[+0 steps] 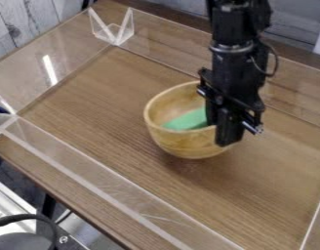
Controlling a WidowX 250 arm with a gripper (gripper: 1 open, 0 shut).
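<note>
A wooden bowl point(175, 138) with a green item point(187, 119) inside sits low over the table, tilted slightly. The black robot gripper point(220, 121) is at the bowl's right side, shut on its rim; the fingertips are partly hidden against the bowl. Whether the bowl touches the table is hard to tell.
The wooden table point(98, 88) is mostly clear at left and front. Clear plastic pieces stand at its back left and along the left and right edges. Dark cables or hardware lie off the table at lower left.
</note>
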